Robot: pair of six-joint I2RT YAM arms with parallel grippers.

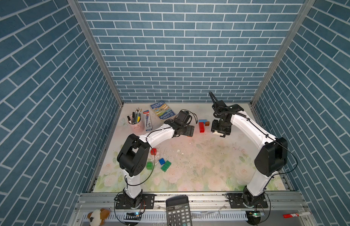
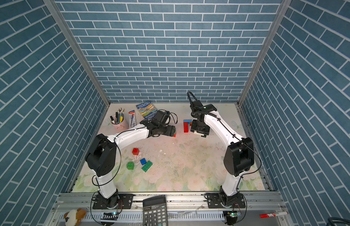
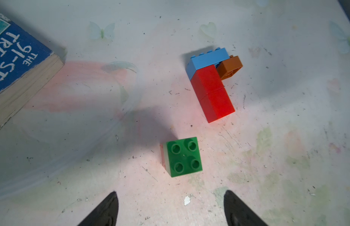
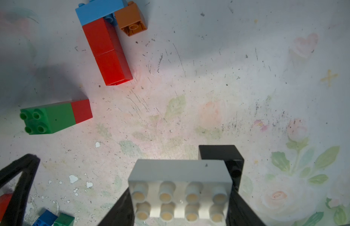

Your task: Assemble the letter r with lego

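Observation:
In the right wrist view a white brick (image 4: pixel 180 169), studs toward the camera, is gripped by my right gripper, held above the table; a small black block (image 4: pixel 220 152) shows behind it. Two red bricks (image 4: pixel 107 52) in a row, a blue brick (image 4: pixel 101 9) at their far end and a brown brick (image 4: pixel 129 17) beside it form a corner shape. To their left stands a green brick (image 4: pixel 58 116) on a red brick (image 4: pixel 81 110). My left gripper is open over that stack, nothing between its fingers; the stack is mostly hidden in the top left view.
Loose bricks lie front left: a red brick (image 1: pixel 153 151), a blue brick (image 1: pixel 161 161) and two green ones. A book (image 1: pixel 162 110), a toothpaste box (image 1: pixel 147 120) and a pen cup (image 1: pixel 136 124) stand at back left. The front middle and right are clear.

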